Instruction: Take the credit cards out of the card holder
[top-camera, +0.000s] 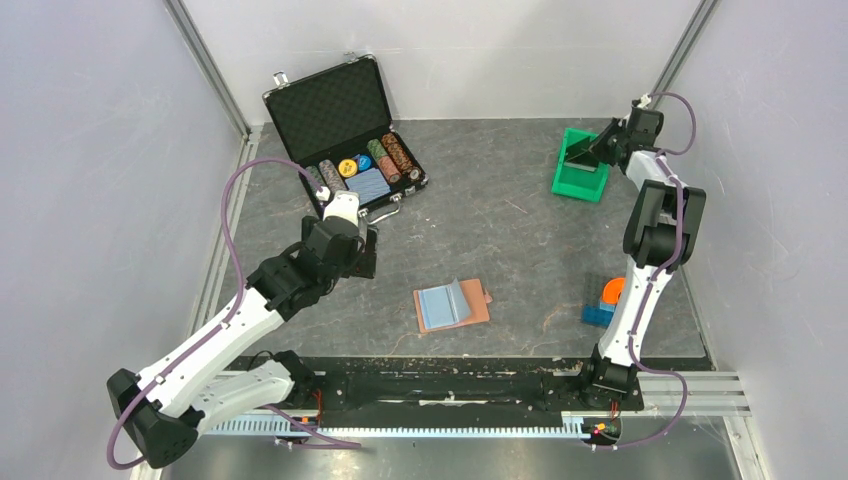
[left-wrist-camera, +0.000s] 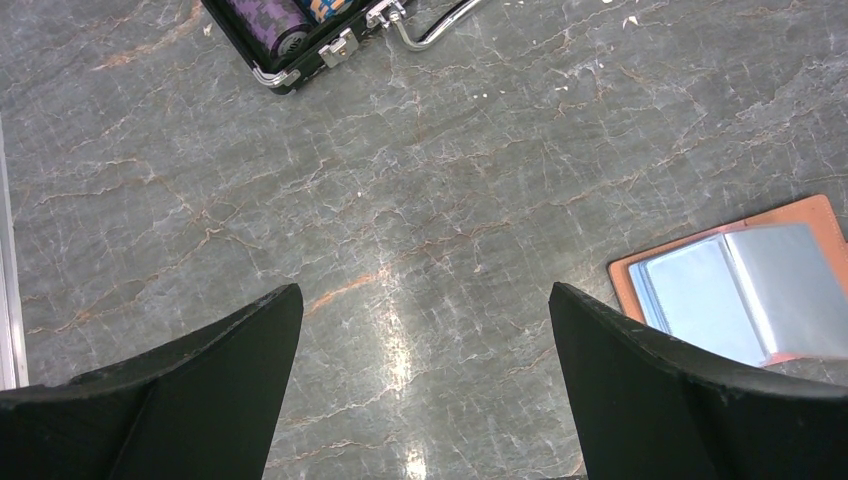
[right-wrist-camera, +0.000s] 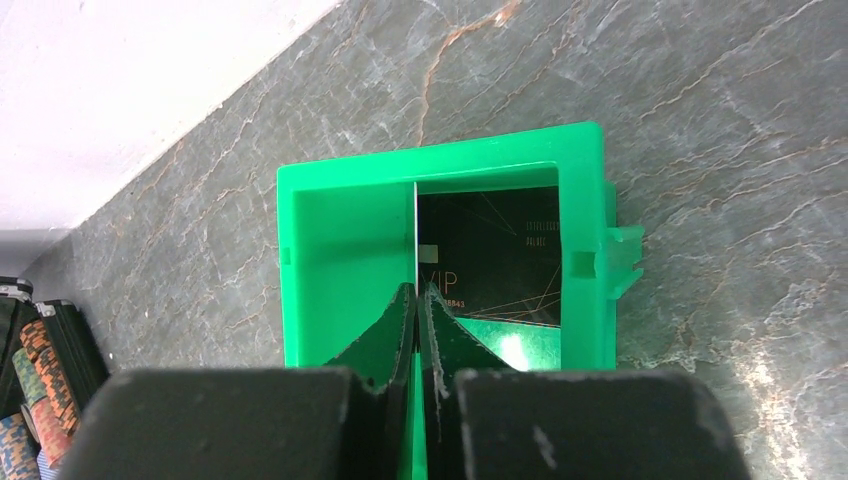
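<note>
The brown card holder (top-camera: 479, 305) lies at the front middle with its pale blue, translucent sleeves (top-camera: 445, 304) fanned open. At the right edge of the left wrist view the same holder (left-wrist-camera: 822, 222) shows. My left gripper is open over bare table, left of the holder. At the back right, my right gripper is shut at the green box (right-wrist-camera: 302, 250). Inside the box, right of the fingers, is a black card marked VIP (right-wrist-camera: 488, 255). A thin pale upright edge (right-wrist-camera: 416, 230) runs down to the fingertips; whether they grip it is unclear.
An open chip case (top-camera: 335, 110) with chips and card decks stands at the back left. A blue container (top-camera: 597, 315) and an orange ring (top-camera: 613, 291) lie near the right arm. The table (top-camera: 500, 220) between holder and green box is clear.
</note>
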